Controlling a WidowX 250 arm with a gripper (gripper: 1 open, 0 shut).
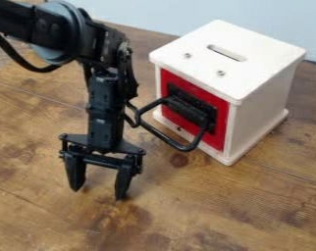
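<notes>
My black gripper (100, 176) hangs pointing down over the wooden table, left of the white box, with its two fingers spread apart and nothing between them. The white wooden box (260, 93) has a slot and two screws on top and a red front panel (178, 80) facing left toward the arm. A black fixture (195, 110) on that panel carries a looped black handle or cable (184, 145), which reaches out toward the arm; whether it touches the arm is unclear.
The table (200, 211) is bare in the foreground and to the left of the gripper. A pale wall lies behind the table at the top.
</notes>
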